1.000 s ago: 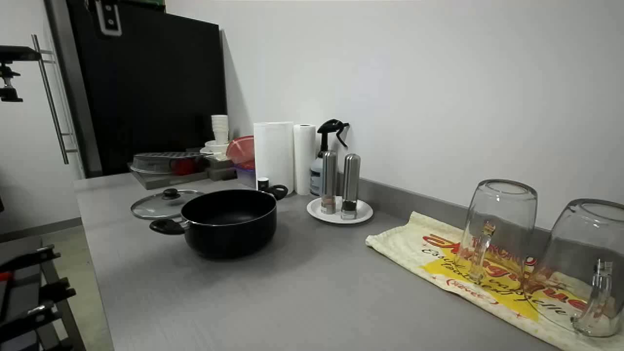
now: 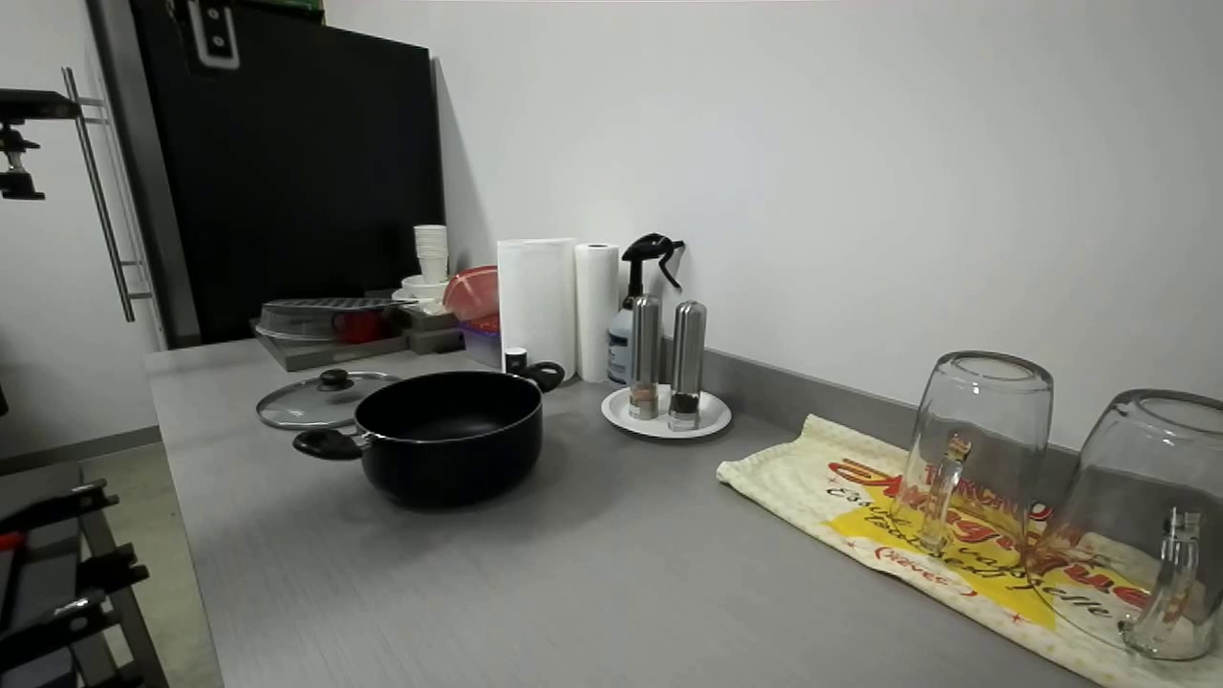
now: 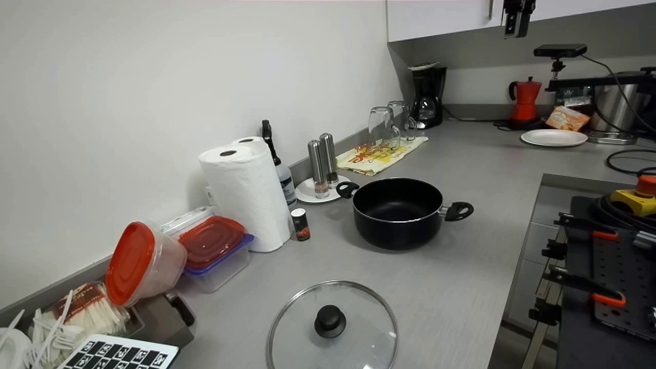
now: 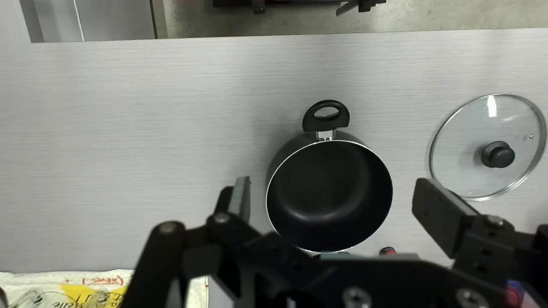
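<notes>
A black two-handled pot (image 2: 453,441) stands uncovered and empty on the grey counter. Its glass lid (image 3: 332,329), with a black knob, lies flat on the counter apart from it. From above, the wrist view puts the pot's dark interior (image 4: 329,195) between my spread fingers, with the lid (image 4: 488,149) off to the right. My gripper is open and holds nothing. High over the counter, part of the gripper (image 3: 517,23) shows at the top edge of exterior view 2.
Two steel mills share a white plate (image 2: 705,419) by the wall, near paper towel rolls (image 2: 536,304) and a spray bottle (image 2: 620,342). A small spice jar (image 3: 301,225) stands behind the pot. Upturned glass mugs (image 2: 975,459) rest on a cloth (image 2: 791,470). The counter's front strip is clear.
</notes>
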